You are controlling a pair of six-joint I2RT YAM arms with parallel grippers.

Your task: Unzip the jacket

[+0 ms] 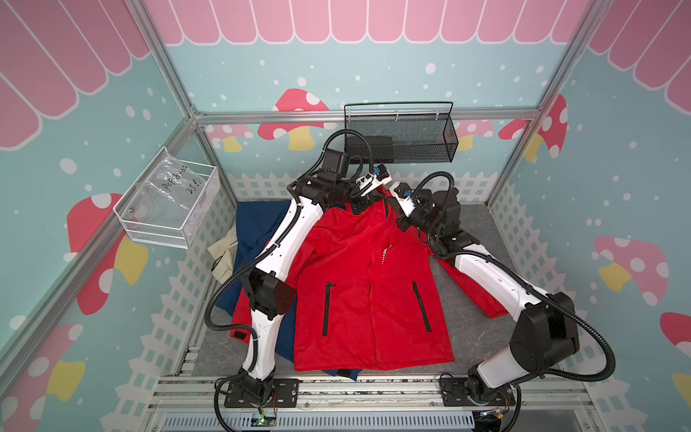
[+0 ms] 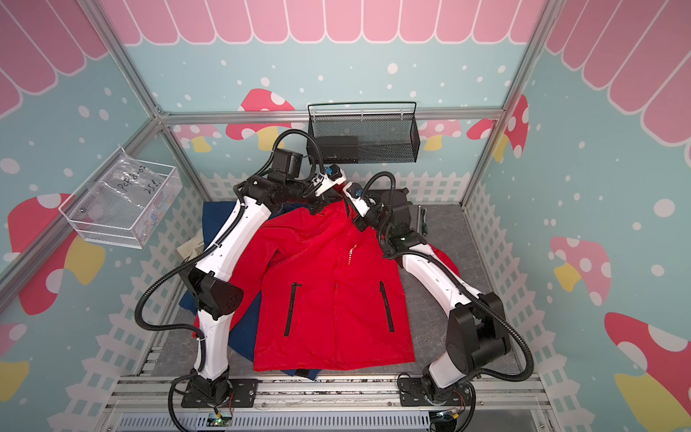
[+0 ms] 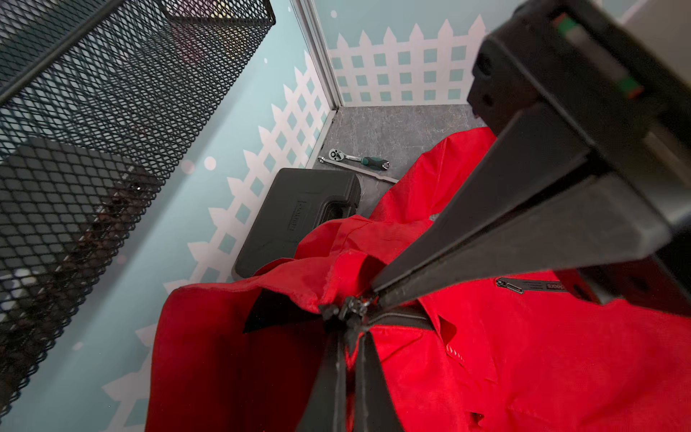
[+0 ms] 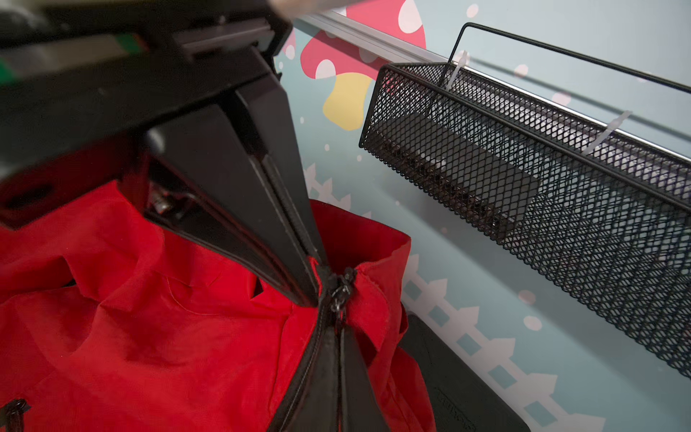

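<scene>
The red jacket (image 1: 338, 316) lies front up, its collar (image 4: 374, 244) raised at the back. Both grippers meet at the top of its main zipper, where the slider (image 4: 338, 291) is visible. My left gripper is shut at the zipper top, dark zipper parts at its tips; whether it grips them is unclear. My right gripper is shut on or right at the zipper tape beside the slider; what exactly sits between the tips is hard to tell.
A black mesh basket (image 1: 399, 129) hangs on the back wall above the grippers. A black case (image 3: 288, 216) and a ratchet (image 3: 345, 158) lie behind the jacket. A white basket (image 1: 158, 223) hangs at left. Blue cloth lies under the jacket.
</scene>
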